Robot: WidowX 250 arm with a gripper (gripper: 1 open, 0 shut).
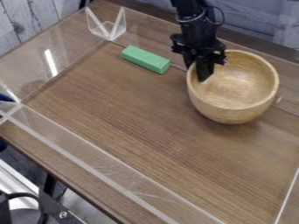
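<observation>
A large round tan bowl point(233, 92) sits on the wooden table at the right. My black gripper point(201, 61) is at the bowl's upper left rim, shut on it; its fingertips are small and dark, partly lost against the bowl. To the left lies a green rectangular block point(145, 59), apart from the bowl.
A clear angular plastic piece point(107, 24) stands at the back left. The wooden table point(117, 131) is bare in the middle and front. Clear strips run along its left side, and dark cables lie at the lower left corner.
</observation>
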